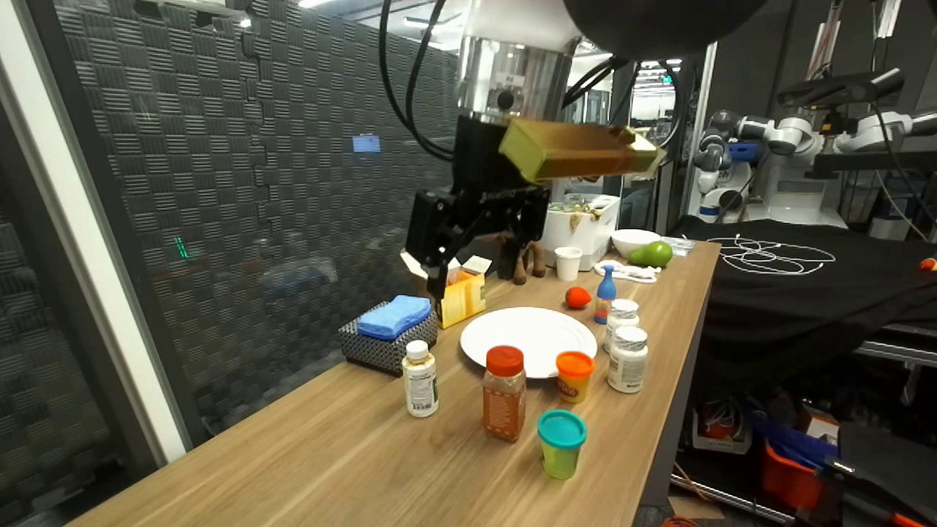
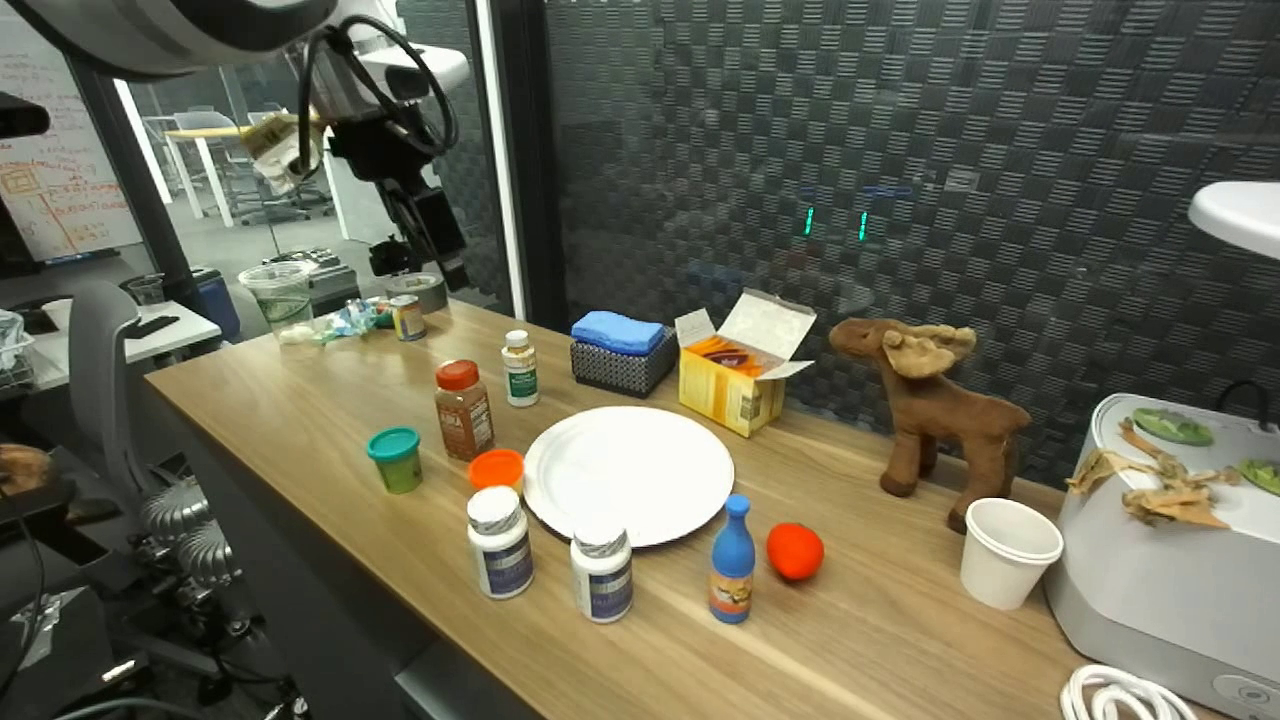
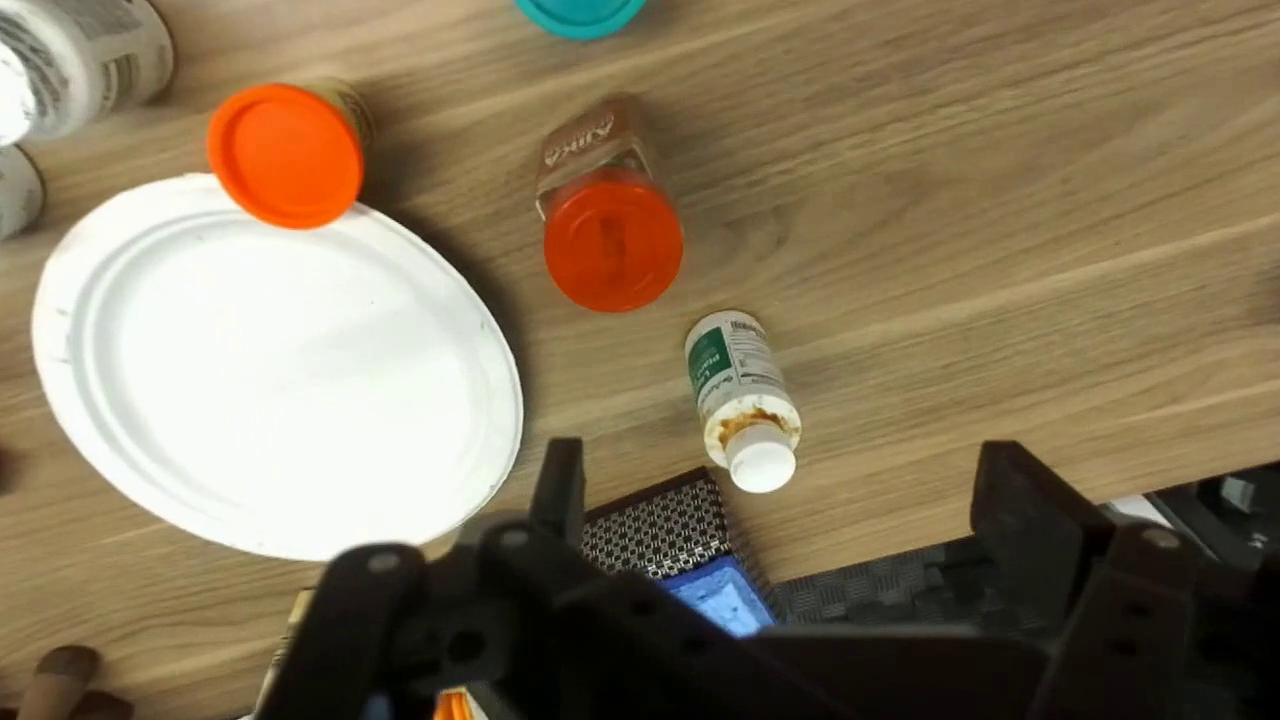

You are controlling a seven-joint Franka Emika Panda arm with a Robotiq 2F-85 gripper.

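My gripper is open and empty, its two black fingers wide apart in the wrist view. It hangs well above the counter. Seen from there, a small white-capped bottle stands between and beyond the fingertips, apart from them. A spice jar with a red lid stands farther off, close to the white plate. The plate is bare. At its edge is an orange-lidded tub. A blue sponge lies on a dark patterned box, partly hidden behind my gripper in the wrist view.
An open yellow box and a plush moose stand along the dark wall. Two white pill bottles, a blue bottle, a red ball and a teal-lidded tub occupy the front. Bare counter lies beyond the small bottle.
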